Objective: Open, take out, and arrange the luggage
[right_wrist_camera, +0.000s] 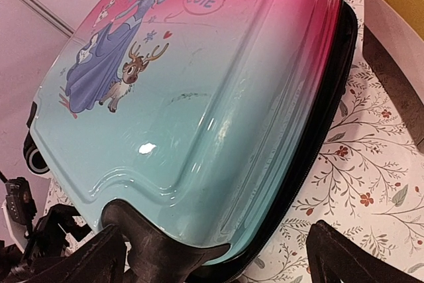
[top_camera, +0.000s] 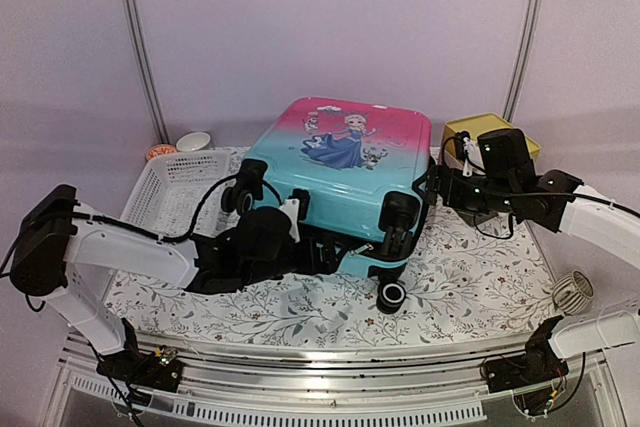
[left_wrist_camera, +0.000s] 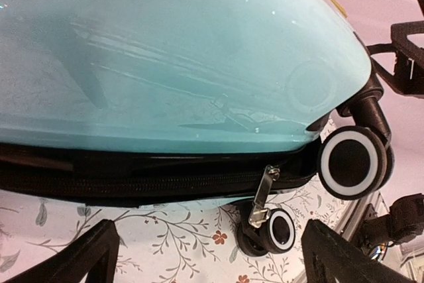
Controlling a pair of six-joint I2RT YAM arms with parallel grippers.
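A pink-to-teal suitcase (top_camera: pixel 350 157) with a cartoon princess lies flat on the table. Its black zipper band (left_wrist_camera: pixel 132 173) runs along the front, with a metal zipper pull (left_wrist_camera: pixel 265 190) near the front right corner, above a wheel (left_wrist_camera: pixel 278 230). My left gripper (top_camera: pixel 315 257) is open in front of that zipper side, nothing between its fingers; the pull sits ahead of it, toward the right finger. My right gripper (top_camera: pixel 435 182) is open at the suitcase's right side, by the black corner piece (right_wrist_camera: pixel 146 230), holding nothing.
A white basket (top_camera: pixel 170 197) stands at the left, with bowls (top_camera: pixel 193 140) behind it. A yellow-topped box (top_camera: pixel 480 127) is at the back right, a striped cup (top_camera: pixel 571 292) at the right edge. The front strip of patterned table is mostly clear.
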